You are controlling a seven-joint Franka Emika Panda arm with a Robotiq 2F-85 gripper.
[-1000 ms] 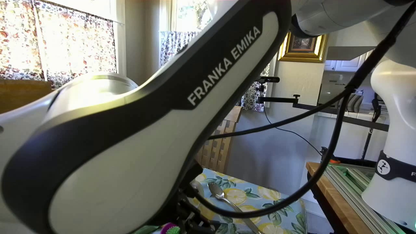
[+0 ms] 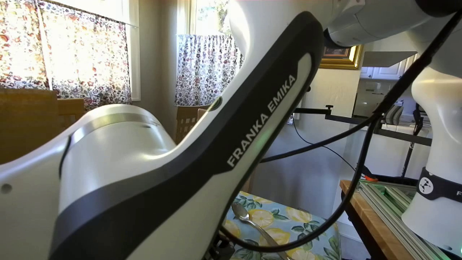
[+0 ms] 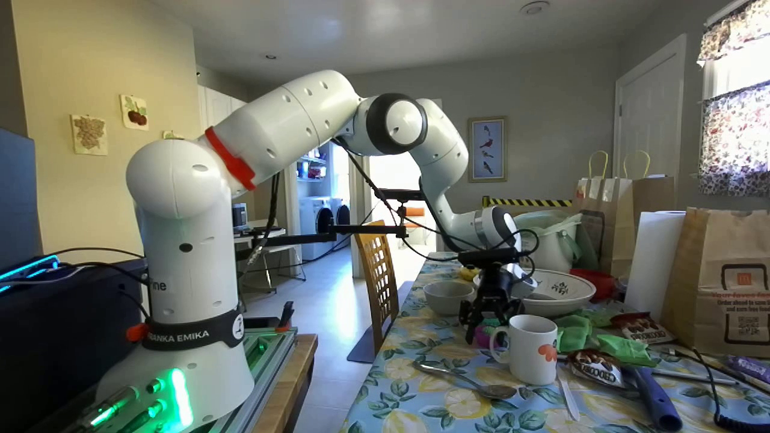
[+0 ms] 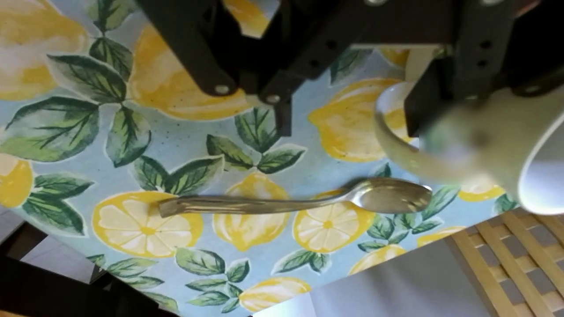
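My gripper is partly open, with a clear gap between its fingers and nothing held there. In the wrist view, a white mug [image 4: 534,127] lies at the right, its handle loop toward the gripper. The right-hand finger [image 4: 420,105] overlaps this loop; I cannot tell whether they touch. Below the gripper, a metal spoon [image 4: 254,205] rests flat on the tablecloth. Exterior view 2 has my gripper [image 3: 492,321] low behind the upright mug [image 3: 535,353], and the spoon [image 3: 469,380] in front. The arm hides most of the gripper in exterior view 1.
Around the mug are a white bowl [image 3: 447,296], a large patterned bowl [image 3: 566,292], candy wrappers [image 3: 597,367], a blue-handled tool [image 3: 655,404] and a paper bag [image 3: 722,281]. Clear lemon-print tablecloth [image 3: 400,375] lies left of the spoon.
The arm's near link has shifted and tilted in exterior view 1. The gripper, lower centre before, is now mostly behind it, along with the purple-green thing. The spoon has not moved.
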